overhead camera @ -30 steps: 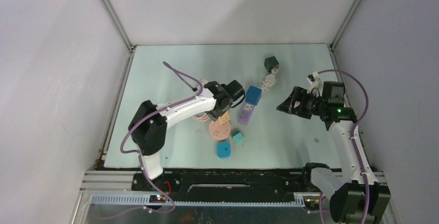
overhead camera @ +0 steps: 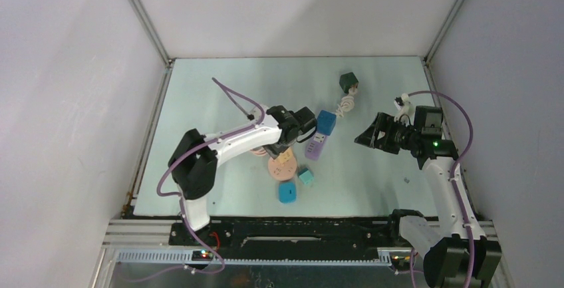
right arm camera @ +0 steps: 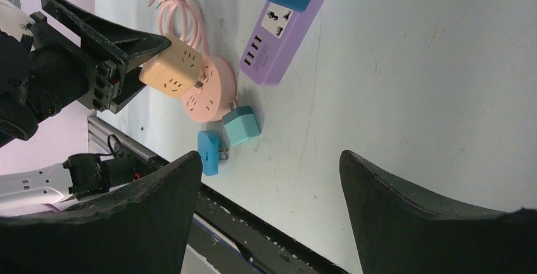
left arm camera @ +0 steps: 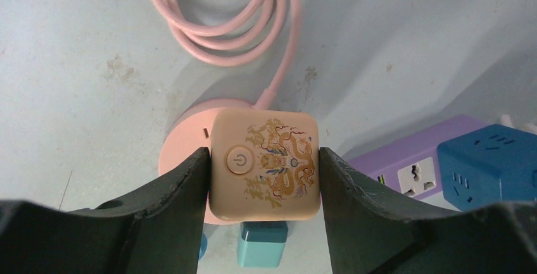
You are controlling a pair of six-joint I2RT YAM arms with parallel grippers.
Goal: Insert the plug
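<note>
My left gripper is shut on a tan plug adapter (left arm camera: 266, 198) with a dragon print, held over a round pink socket (left arm camera: 180, 147) with a coiled pink cord (left arm camera: 221, 59). The right wrist view shows the adapter (right arm camera: 172, 71) just above the pink socket (right arm camera: 209, 97), prongs toward it; whether they are inserted I cannot tell. My right gripper is apart from everything on the right side, part open with nothing between its fingers.
A purple power strip (right arm camera: 266, 59) carries a blue cube (overhead camera: 326, 121). A teal plug (overhead camera: 305, 175) and a blue plug (overhead camera: 287, 193) lie near the front. A green cube (overhead camera: 348, 82) sits behind. The right-middle surface is clear.
My left arm and gripper have shifted slightly toward the right and front with the tan adapter. The right arm is nearly still.
</note>
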